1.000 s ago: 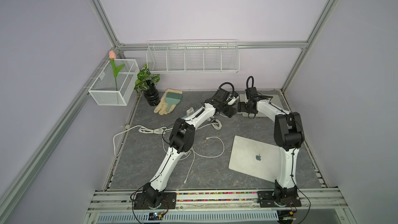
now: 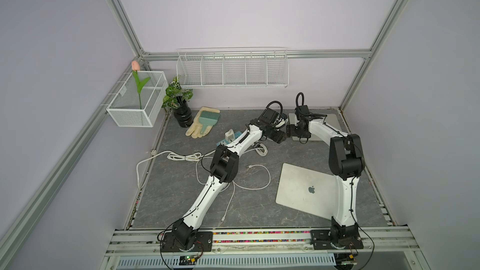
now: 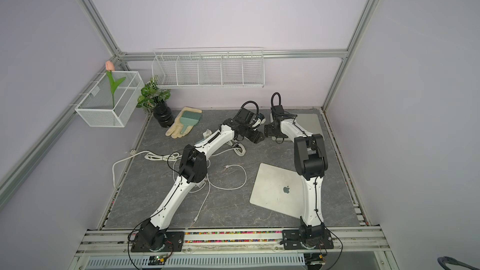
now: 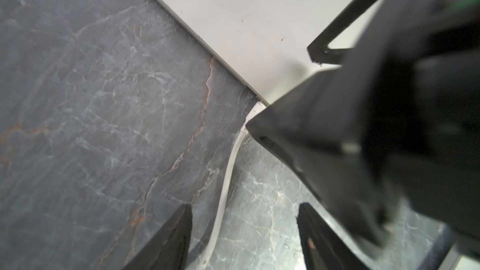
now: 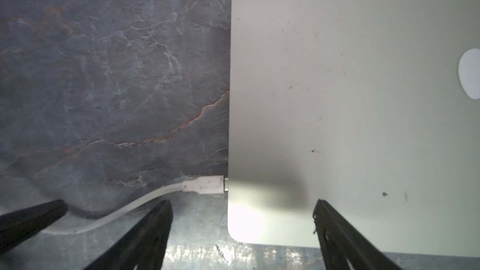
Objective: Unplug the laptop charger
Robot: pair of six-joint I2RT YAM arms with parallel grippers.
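Note:
A silver laptop [image 5: 350, 95] lies at the back right of the table. A white charger plug [image 5: 203, 184] sits at its side edge, its cable [image 5: 125, 212] trailing over the marble. The metal tip shows at the edge. My right gripper hovers open over that laptop corner, its fingers either side of the plug's end and empty. My left gripper stands open just left of it, over the cable, nothing held. In the left wrist view the dark body of the right gripper hides part of the laptop.
A second silver laptop [image 2: 300, 190] lies at front right. Coiled cables [image 2: 185, 157] and a power strip lie centre and left. A glove with brush [image 2: 195, 130], a plant [image 2: 182, 115] and wire baskets [image 2: 232, 70] stand at the back.
Both arms have shifted very slightly; the left elbow sits a little further to the right and the right forearm has moved slightly. The grippers stay by the laptop corner.

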